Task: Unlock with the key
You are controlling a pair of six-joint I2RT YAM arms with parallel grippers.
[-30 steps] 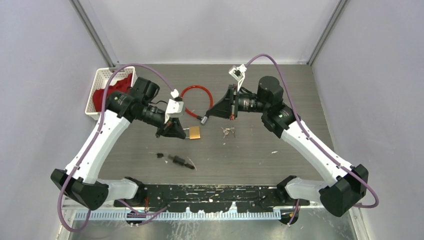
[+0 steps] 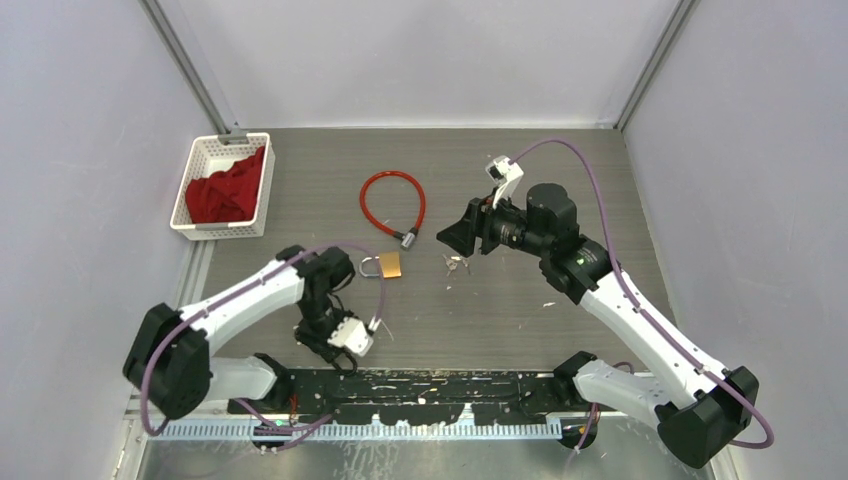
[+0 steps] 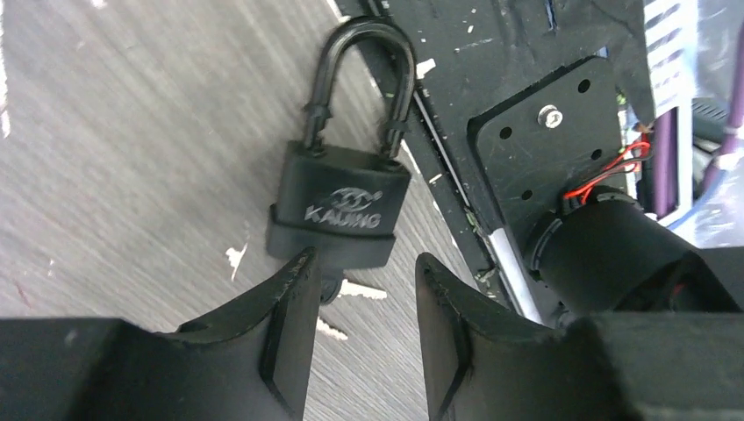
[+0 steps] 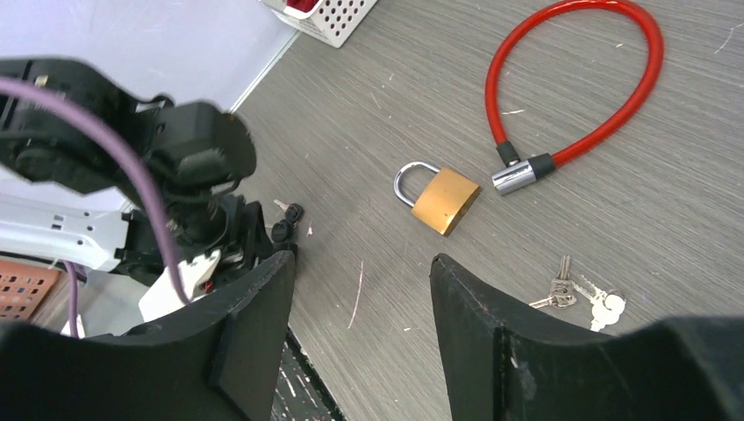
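Note:
A black padlock [image 3: 344, 202] lies on the table in the left wrist view, its shackle pointing away from my left gripper. That gripper stands part open, with no object held between its fingers. Silver key blades [image 3: 363, 290] with black heads show at the padlock's lower edge, partly behind a finger; whether one sits in the keyhole I cannot tell. In the top view the left arm covers most of this padlock. My right gripper is open and empty, raised over the table right of the middle.
A brass padlock [image 2: 390, 264] lies near the table's centre, below a red cable lock [image 2: 366, 203]. To its right are loose silver keys [image 2: 455, 265]. A white basket [image 2: 226, 231] with red cloth stands at the left back. The right of the table is mostly clear.
The black padlock, blurred in motion a second ago, came to rest near the front edge. My left gripper has moved down toward it from beside the brass padlock. The right gripper shifted slightly rightward and opened.

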